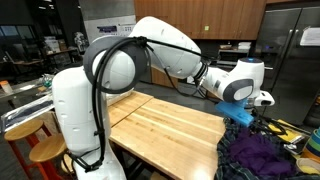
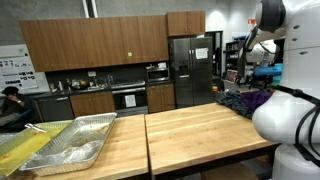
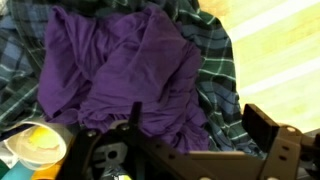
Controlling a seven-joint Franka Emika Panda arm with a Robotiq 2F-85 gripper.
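Observation:
A crumpled purple cloth (image 3: 130,70) lies on top of a dark green plaid cloth (image 3: 215,65) in the wrist view. In exterior view 1 the purple cloth (image 1: 255,151) is bunched at the right end of the table, with the plaid cloth (image 1: 232,145) around it. My gripper (image 1: 256,118) hangs above the cloths, apart from them. At the bottom of the wrist view the gripper stands open, its two dark fingers (image 3: 262,125) far apart and only cloth below them. The cloths appear dark at the far right in exterior view 2, partly behind the arm.
A white cup-like container (image 3: 42,146) with something yellow inside sits beside the cloths. Several small items, some yellow, crowd the right edge in exterior view 1. Bare wooden table (image 1: 165,130) stretches to the left of the cloths. A foil tray (image 2: 75,143) is farther off.

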